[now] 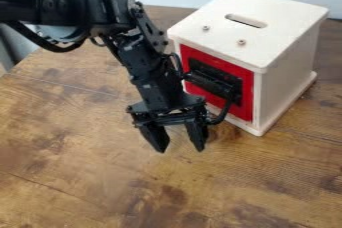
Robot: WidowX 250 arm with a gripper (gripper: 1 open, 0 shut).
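Observation:
A black robot arm reaches down from the upper left, its gripper [178,135] hanging over the wooden table in front of a pale wooden box [283,82]. The two fingers are apart, with nothing seen between them. The box has a slot [246,20] in its top and a red front panel [202,45], partly behind the arm and the black camera on its wrist.
The wooden table [94,172] is bare in the foreground and at the left. The box stands at the back right, close to the arm. A pale wall is behind.

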